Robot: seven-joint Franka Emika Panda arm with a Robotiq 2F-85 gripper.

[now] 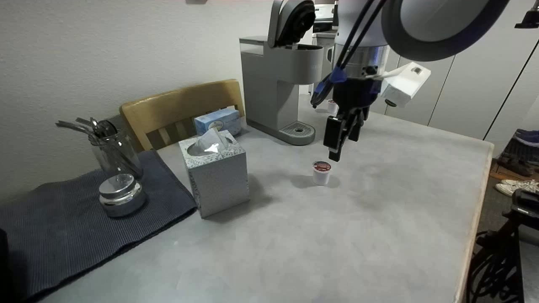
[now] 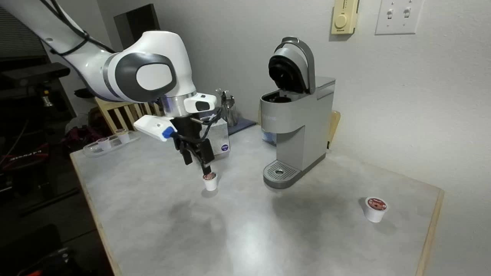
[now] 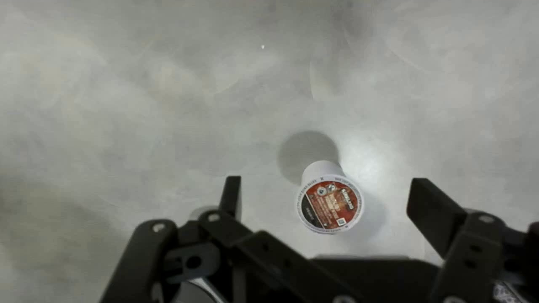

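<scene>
A white coffee pod [image 1: 321,173] with a red printed lid stands upright on the grey table. Above the pod and apart from it hangs my gripper, its fingers wide open and empty. From the wrist view, the pod's lid [image 3: 331,204] appears between the two fingers, roughly midway. The grey coffee maker [image 2: 294,124] has its lid raised, so its top opening shows. A second pod [image 2: 375,209] stands on the table's far side, right of the machine in exterior view 2.
A patterned tissue box [image 1: 222,176] and a dark placemat [image 1: 50,237] with a utensil jar [image 1: 117,156] lie to the left. A clear tray [image 2: 94,150] with pods sits at the table's corner. Much of the table's middle and front is bare.
</scene>
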